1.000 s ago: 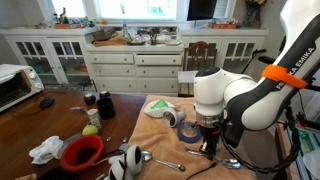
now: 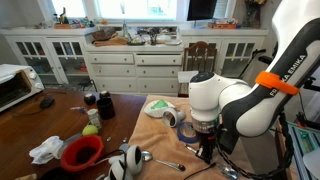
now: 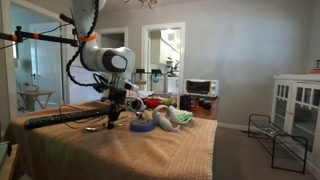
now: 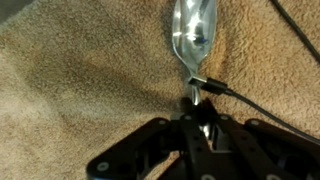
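Note:
In the wrist view a shiny metal spoon (image 4: 194, 32) points away from me, its handle running down between my fingers. My gripper is shut on that handle, low over the tan cloth (image 4: 90, 85). A thin black cable (image 4: 262, 108) with a small dark end piece crosses at the spoon's neck, close to the fingertips. In exterior view 1 the gripper (image 2: 206, 157) is down at the cloth, with the spoon's bowl (image 2: 229, 172) to its right. The fingertips themselves are mostly dark and hidden.
Another spoon (image 2: 163, 161) lies to the left on the cloth. A blue tape roll (image 2: 187, 132) sits behind the gripper, with a white mug (image 2: 168, 115) farther back. A red bowl (image 2: 82, 152) and a white cloth (image 2: 46, 150) are at the left.
The gripper and the spoon's bowl have shifted slightly toward the camera in exterior view 1. Most other things on the table look unmoved.

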